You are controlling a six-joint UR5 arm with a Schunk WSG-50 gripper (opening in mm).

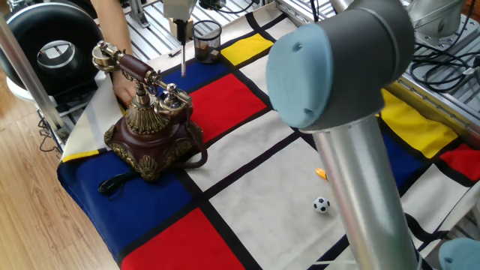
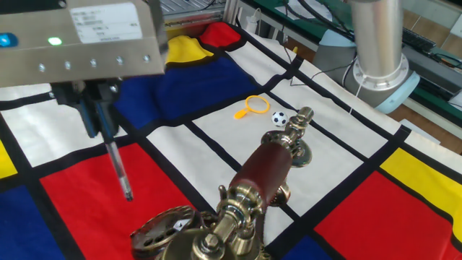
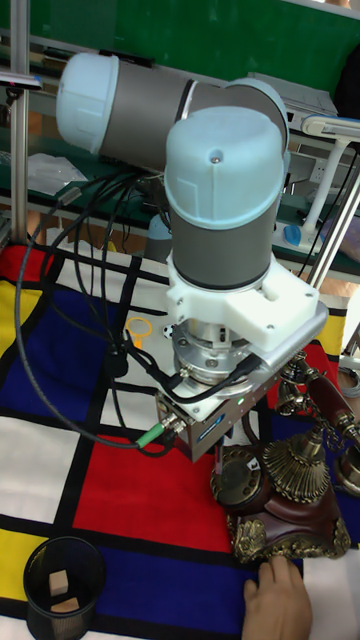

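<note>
My gripper (image 2: 128, 196) points down above the table, a slim silver rod with a dark tip ending its black fingers (image 2: 108, 130). Whether that rod is a fingertip or something gripped is unclear. Beside it stands an ornate brown and brass telephone (image 1: 150, 139), its handset (image 2: 263, 173) lying across the top. In exterior view 3 the gripper's body hides part of the cloth, and its tip is close to the telephone's dial side. A small football (image 2: 279, 118) and an orange ring-shaped toy with a handle (image 2: 257, 105) lie on a white patch of cloth.
A person's hand (image 3: 275, 603) is at the telephone's base. A black mesh cup (image 3: 64, 587) with wooden blocks stands near the cloth's edge. The telephone's black cord (image 1: 116, 182) trails over blue cloth. Open cloth (image 1: 251, 199) lies between telephone and football.
</note>
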